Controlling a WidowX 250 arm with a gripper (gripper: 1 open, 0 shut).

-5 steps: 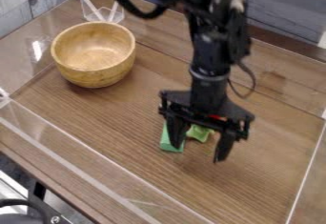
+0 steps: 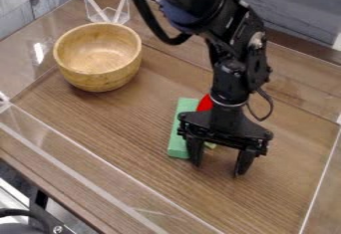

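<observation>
My black gripper is low over the wooden table at centre right, its fingers open and pointing down. Beside it on its left lies a green block, partly covered by the gripper. A red object shows behind the wrist, mostly hidden by it.
A tan wooden bowl stands at the upper left. The front and right of the table are clear. Cables lie at the lower left edge, and a wall runs along the far left.
Since a second ago the gripper has moved a little, now sitting over the right part of the green block. The green and red objects appear shifted from their earlier arrangement.
</observation>
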